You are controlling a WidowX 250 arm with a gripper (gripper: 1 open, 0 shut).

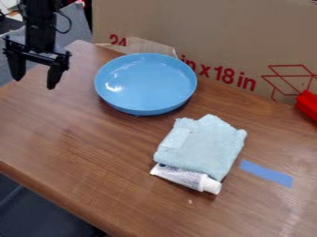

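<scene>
The black gripper (35,72) hangs at the upper left over the table's left end, open with nothing visible between its fingers. To its right is a large blue plate (145,81). Lower right, a folded pale blue-grey cloth (202,143) lies on the wooden table, with a white tube (183,177) beside its lower edge, partly under it.
A cardboard wall (235,37) stands behind the table, with a red object (307,105) at the right edge. A strip of blue tape (265,173) is on the table at right. The left and front middle of the table (87,167) are clear.
</scene>
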